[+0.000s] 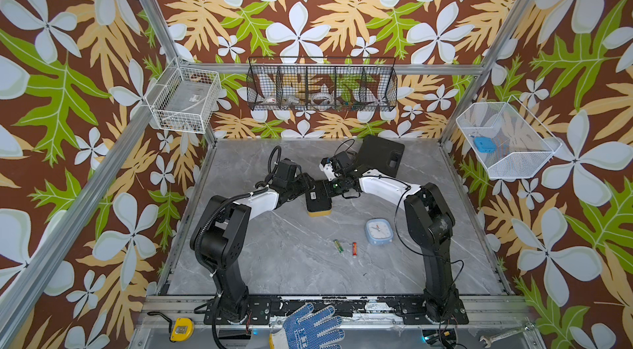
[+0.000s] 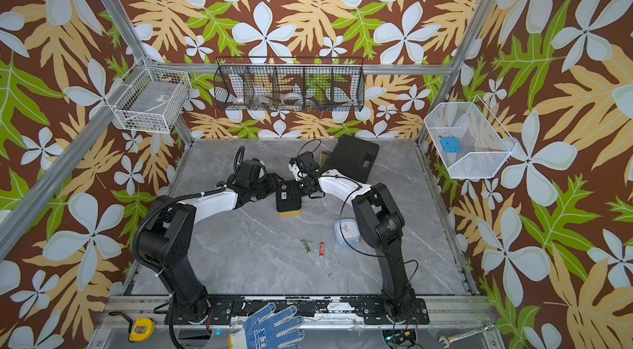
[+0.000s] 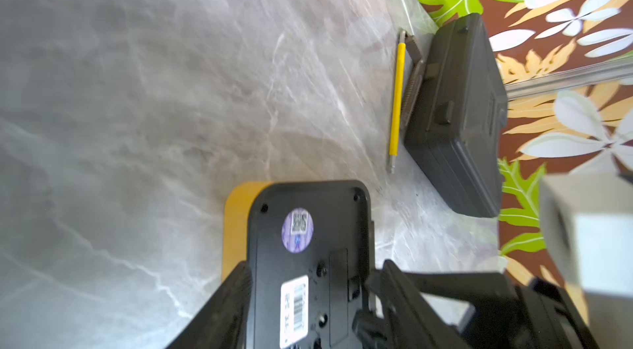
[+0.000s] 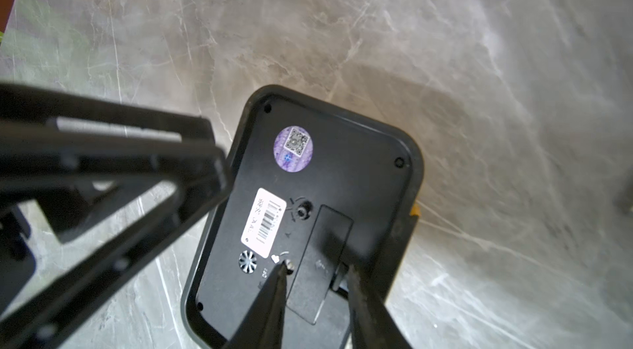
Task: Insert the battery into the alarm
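The alarm (image 4: 343, 151), black back up with yellow casing (image 3: 237, 217), lies on the table between both grippers. Its battery cover (image 4: 319, 250) is in place. My left gripper is poised over the alarm's body, fingers apart. My right gripper is above the cover's latch, fingers apart, nothing seen held. A green battery (image 1: 338, 245) and a red battery (image 1: 354, 248) lie nearer the front.
A blue clock (image 1: 379, 231) lies right of the batteries. A black case (image 3: 455, 111) and a yellow screwdriver (image 3: 397, 98) sit at the back right. The front left table area is clear.
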